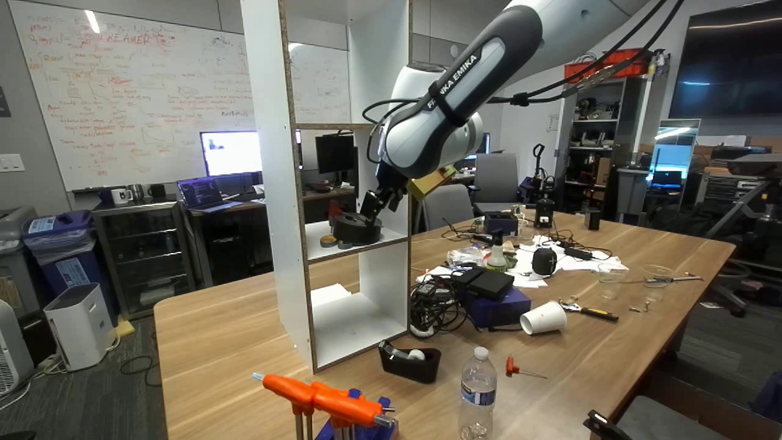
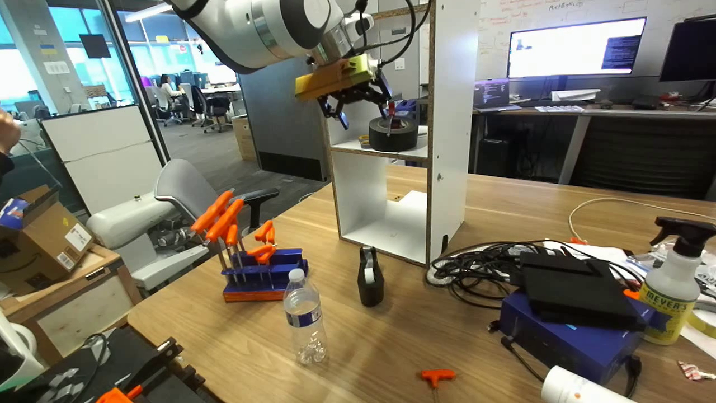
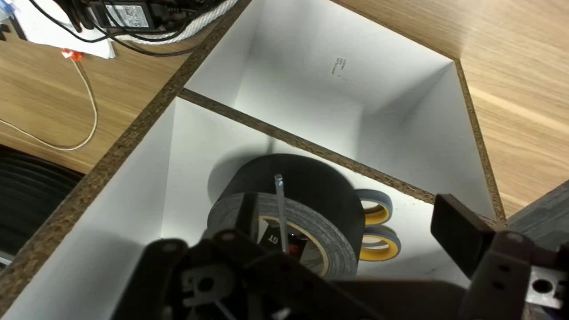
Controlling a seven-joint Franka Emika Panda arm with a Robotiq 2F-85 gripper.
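Observation:
A large black tape roll [image 3: 298, 176] lies on the middle shelf of a white shelf unit. In the wrist view a thin metal rod [image 3: 281, 208] sticks up from its hole, with a dark, partly red item [image 3: 290, 240] inside. Two small grey-and-yellow tape rolls [image 3: 379, 245] rest beside it. My gripper [image 2: 366, 111] is open above the shelf, tilted, its fingers wide apart with nothing gripped. One of its fingers [image 3: 248, 213] overlaps the big roll in the wrist view; whether they touch, I cannot tell. The other finger stands past the small rolls.
The shelf unit's side wall [image 2: 451, 121] and particleboard front edges border the compartment closely. Below on the table are a tape dispenser [image 2: 370, 276], a water bottle [image 2: 305, 319], orange hex keys in a blue stand [image 2: 265, 274] and tangled cables [image 2: 480, 272]. The lower compartment is mostly bare.

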